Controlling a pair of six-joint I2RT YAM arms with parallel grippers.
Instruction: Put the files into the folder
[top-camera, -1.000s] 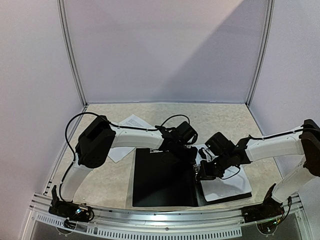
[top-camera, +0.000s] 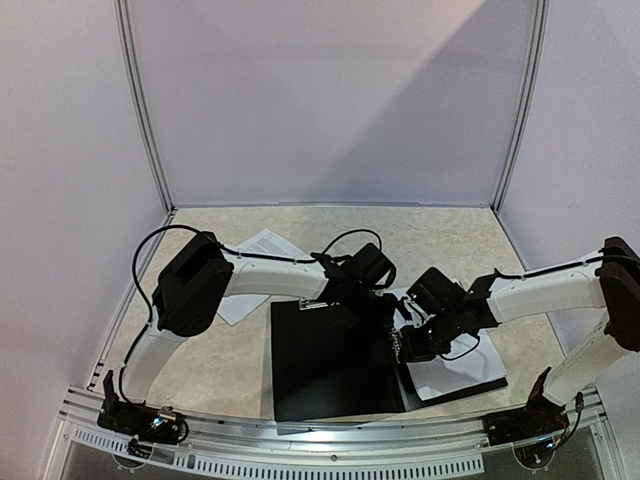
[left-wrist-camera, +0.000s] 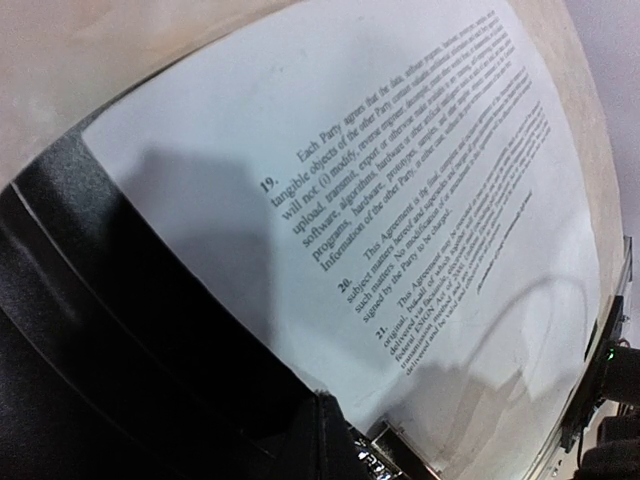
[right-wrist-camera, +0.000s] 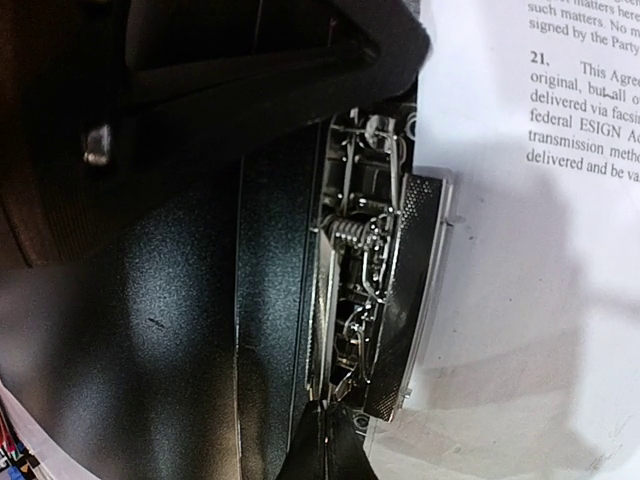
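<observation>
The black folder (top-camera: 325, 370) lies spread open on the table, its left cover bare. On its right half rests a white printed sheet (top-camera: 450, 372), text side up in the left wrist view. A metal spring clip (right-wrist-camera: 365, 270) runs along the folder's spine at the sheet's left edge. My left gripper is shut, its tips by the clip and the sheet's edge; nothing shows between them. Shut as well, my right gripper has its tips at the near end of the clip, with nothing visible held. In the top view both arms cover the clip's upper part.
Another printed paper (top-camera: 262, 245) lies behind the left arm, partly hidden by it. The two grippers are close together over the spine. Bare table (top-camera: 440, 235) is free at the back and right.
The folder with its sheet has turned slightly, its left side toward the table's front edge, and slid a little right. Both arms are almost where they were.
</observation>
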